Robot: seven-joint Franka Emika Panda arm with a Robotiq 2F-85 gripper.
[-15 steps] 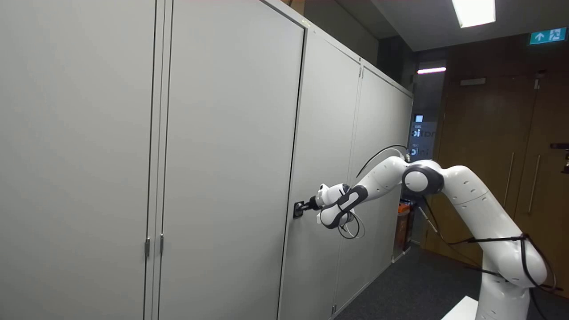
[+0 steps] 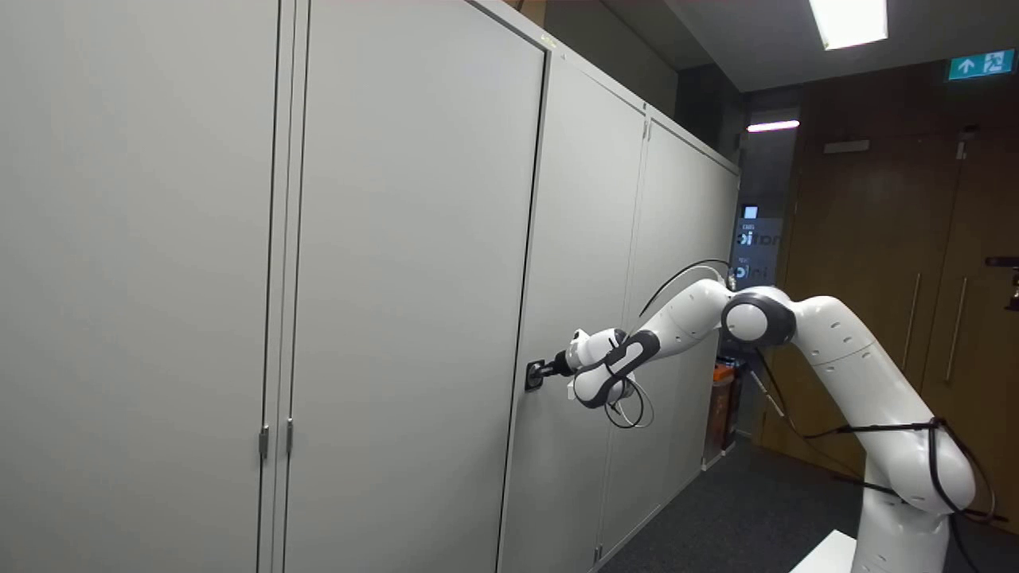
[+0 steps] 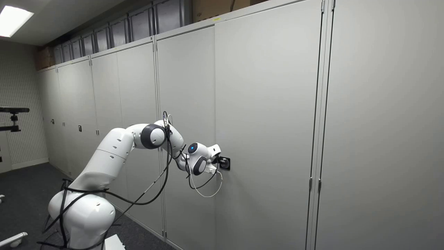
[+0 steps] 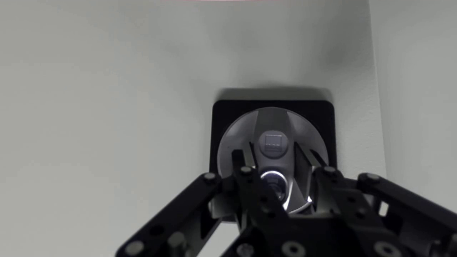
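Note:
The cabinet handle (image 4: 273,122) is a grey tapered turn-grip with a keyhole, lying vertical in a round recess on a square black plate. My gripper has one finger along each side of it and is shut on the grip; the fingers hide part of the recess and the plate's lower edge. In exterior view 1 the black plate (image 2: 531,381) shows just left of the gripper (image 2: 546,369). From the other side, in exterior view 2, the plate (image 3: 227,167) is partly visible past the gripper. The cabinet door (image 2: 573,239) stands slightly proud of its neighbour.
Tall grey cabinet doors (image 3: 266,104) form one long wall. A narrow seam (image 4: 377,94) runs just right of the handle plate in the wrist view. Cables (image 3: 208,196) hang loosely below the wrist. Dark carpet (image 2: 755,487) lies open before the cabinets.
Almost nothing differs in exterior view 1. The arm's wrist and elbow look virtually where they were, and the door has not visibly moved.

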